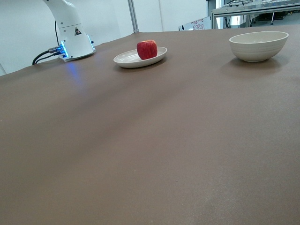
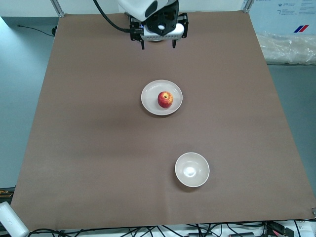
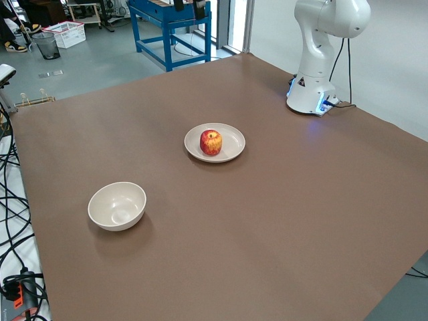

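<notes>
A red-yellow apple (image 2: 165, 99) rests on a white plate (image 2: 149, 102) near the middle of the brown table. A white bowl (image 2: 192, 170), empty, stands apart from the plate, nearer the front edge in the left view. My gripper (image 2: 158, 45) is high at the back, above the table, with its two black fingers spread and nothing between them, well away from the apple. In the top view the apple (image 1: 146, 49) and bowl (image 1: 258, 46) stand side by side with space between; the gripper is out of frame there.
The brown table (image 2: 89, 138) is otherwise clear. The white arm's base (image 3: 312, 93) stands at the table's edge in the right view. Cables (image 3: 13, 221) lie along the edge beside the bowl.
</notes>
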